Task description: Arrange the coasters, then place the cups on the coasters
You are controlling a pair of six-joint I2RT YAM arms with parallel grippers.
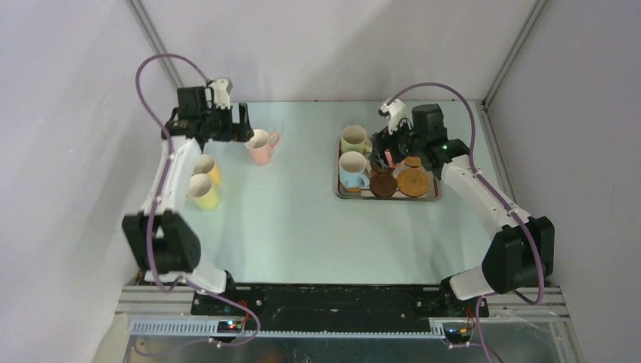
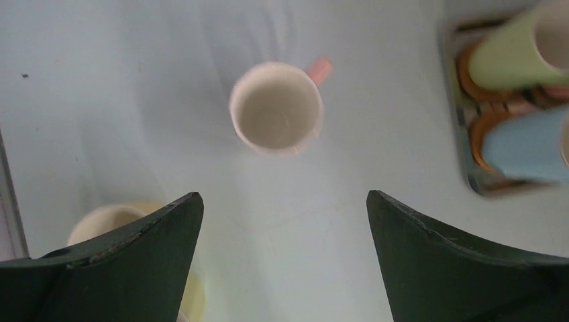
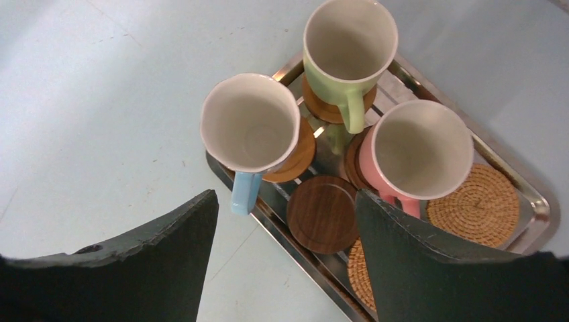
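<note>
In the top view a pink cup (image 1: pixel 261 148) stands upright on the table's left part, just beside my left gripper (image 1: pixel 240 124). From the left wrist that cup (image 2: pixel 276 111) shows ahead of the parted fingers (image 2: pixel 439 258), with nothing between them. My right gripper hangs over the metal tray, its fingers apart and empty. A blue cup (image 3: pixel 251 131), a green cup (image 3: pixel 349 54) and a second pink cup (image 3: pixel 421 151) stand on coasters there. A dark wooden coaster (image 3: pixel 323 213) and a woven coaster (image 3: pixel 478 204) show bare tops.
Two yellow cups stand at the table's left edge, the nearer yellow cup (image 1: pixel 202 192) partly below the left arm. The tray (image 1: pixel 338 170) holds the coasters on the right. Clear table (image 1: pixel 295 234) lies in the middle and front.
</note>
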